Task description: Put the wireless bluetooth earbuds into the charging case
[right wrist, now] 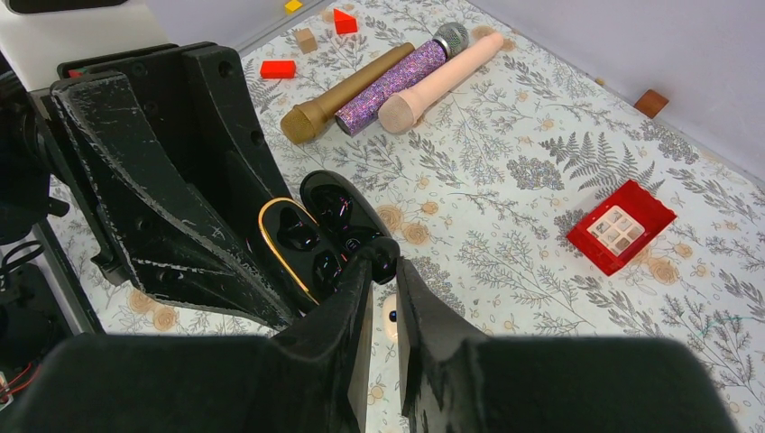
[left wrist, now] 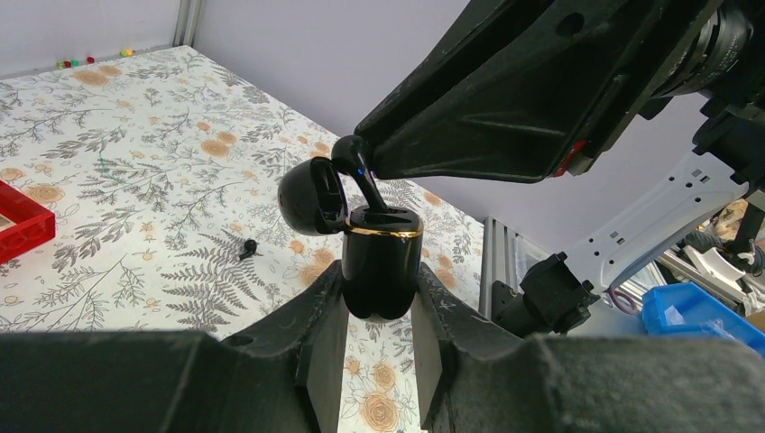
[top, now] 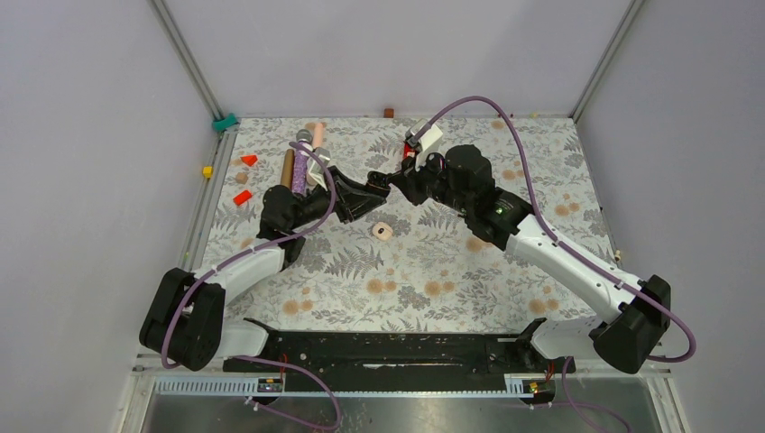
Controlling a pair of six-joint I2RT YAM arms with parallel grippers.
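The open black charging case (left wrist: 379,262), with a gold rim, is held upright in my left gripper above the table, near the middle in the top view. My right gripper is shut on a black earbud (left wrist: 361,167), which sits at the case's opening beside the raised lid (left wrist: 307,198); whether it is seated cannot be told. In the right wrist view the case (right wrist: 289,244) shows its dark hollows, partly hidden by the earbud. A small black earbud (left wrist: 249,248) lies on the table in the left wrist view.
A red box (right wrist: 621,225) with light contents lies at the back. Toy microphones (right wrist: 433,86) and small coloured blocks (right wrist: 278,69) lie at the back left. A round cream piece (top: 382,231) lies below the grippers. The front of the table (top: 397,302) is clear.
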